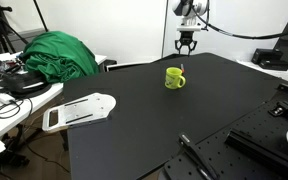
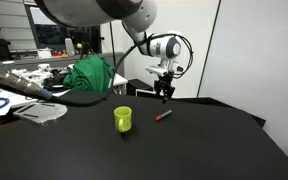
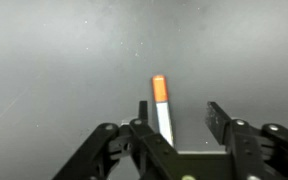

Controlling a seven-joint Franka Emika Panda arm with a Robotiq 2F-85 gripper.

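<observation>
A slim marker (image 3: 162, 107), white with an orange end, lies on the dark table. The wrist view has it between my open fingers, with table visible around it and its lower end hidden behind the gripper. My gripper holds nothing. In exterior view 2 the gripper (image 2: 166, 98) hangs above the table, a little behind the marker (image 2: 164, 115). A yellow-green mug (image 1: 174, 78) stands upright nearby; in exterior view 2 the mug (image 2: 123, 119) is left of the marker.
A white tray (image 1: 79, 111) lies at the table's left side. Green cloth (image 1: 59, 55) is heaped behind it. The table's middle and front (image 1: 134, 135) are clear.
</observation>
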